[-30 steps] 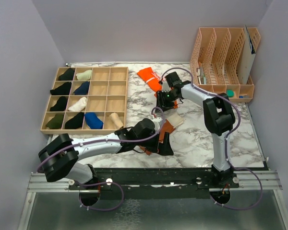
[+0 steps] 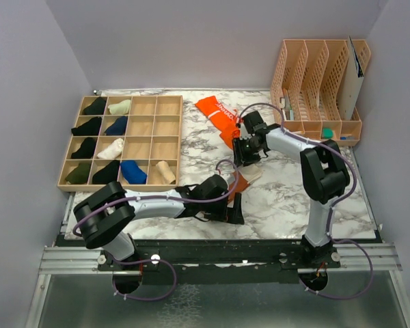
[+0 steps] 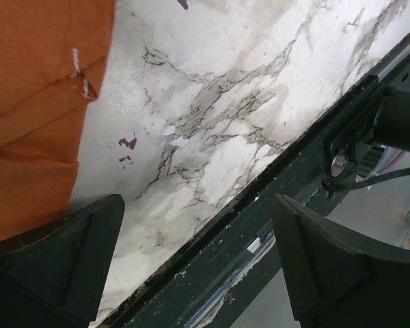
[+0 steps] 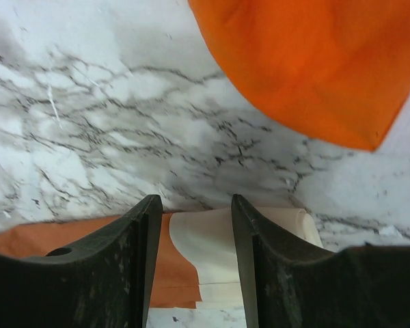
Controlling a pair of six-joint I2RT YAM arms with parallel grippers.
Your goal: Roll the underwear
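Observation:
The underwear, rust-orange with a cream section, lies flat on the marble table; its orange part [image 2: 240,186] and cream part [image 2: 253,171] show in the top view between my two grippers. In the right wrist view, my right gripper is part open over the cream cloth [image 4: 208,239], at the edge of the garment; whether its fingertips touch the fabric I cannot tell. My left gripper stands open, with one finger beside the orange cloth [image 3: 27,174] and bare marble between its fingers. The left arm hides some of the garment from above.
A bright orange cloth with lettering [image 2: 217,112] lies behind the right gripper. At left is a wooden compartment tray [image 2: 165,106] holding several rolled cloths. A peach organizer [image 2: 295,58] stands at back right. Marble is clear at front right.
My right gripper has come forward and slightly right, from the bright orange cloth towards the cream part. The left gripper has come down near the garment's front.

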